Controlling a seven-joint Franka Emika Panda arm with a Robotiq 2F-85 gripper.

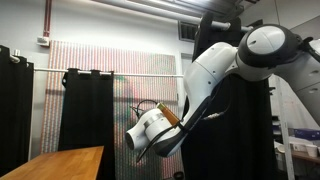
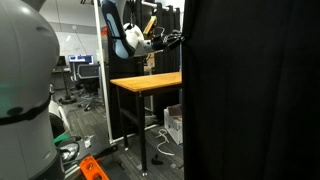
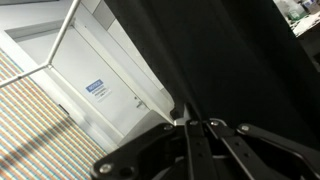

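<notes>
In the wrist view my gripper reaches up from the bottom edge, dark against a black curtain (image 3: 225, 70). Its fingers look shut, and no object shows between them, though the dark backdrop hides detail. The white arm (image 1: 205, 80) comes in from the upper right in exterior view 1 and bends down, its wrist held in the air to the right of the wooden table. Exterior view 2 has the arm (image 2: 128, 42) above the table (image 2: 150, 80), with the gripper end by the curtain's edge. No object on the tabletop can be made out.
Black curtains (image 1: 88, 120) hang around the work area, one close to the arm. A door with a blue-and-white sign (image 3: 97, 88) stands beyond. An orange item (image 2: 93, 168) lies on the floor, and an office chair (image 2: 88, 80) is in the background.
</notes>
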